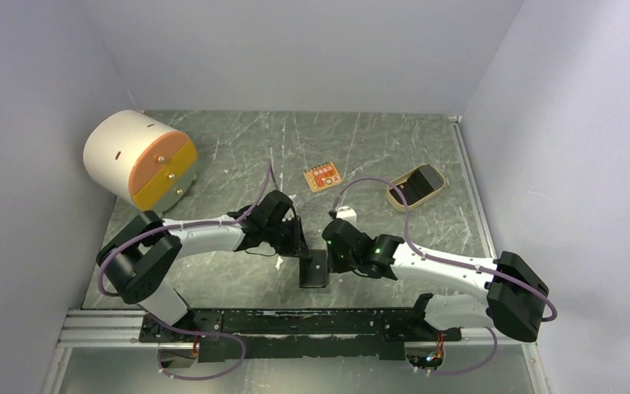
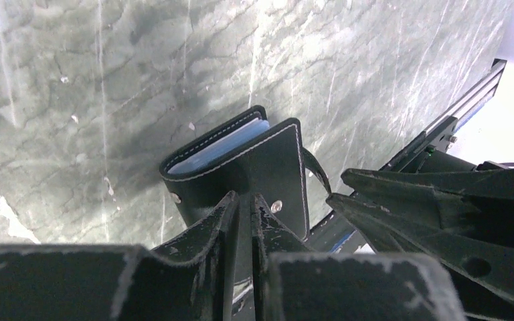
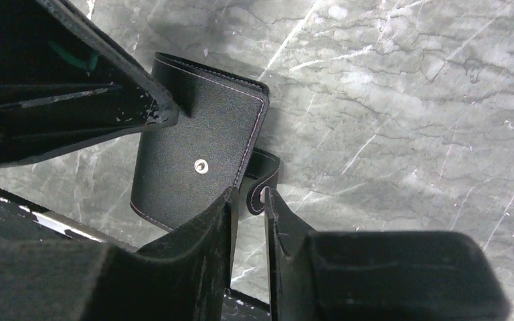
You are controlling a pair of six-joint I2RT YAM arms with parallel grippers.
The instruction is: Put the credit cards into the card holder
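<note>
The black leather card holder [image 1: 313,275] lies on the marble table near the front. In the left wrist view, bluish translucent sleeves or cards show inside the open edge of the holder [image 2: 261,167]. My left gripper is over its front, fingertips close together with a slim gap; I cannot tell whether leather is pinched there. My right gripper is slightly open at the holder's side. The strap [image 3: 266,167], with its snap end curled, appears by those fingertips, and I see no firm grip on it. No separate loose card is visible.
At the back left stands a white drum-shaped drawer box [image 1: 135,156]. An orange notebook [image 1: 322,176] lies mid-table, and a tan tray with a black item [image 1: 431,176] sits back right. Both arms crowd the holder; the table behind is fairly clear.
</note>
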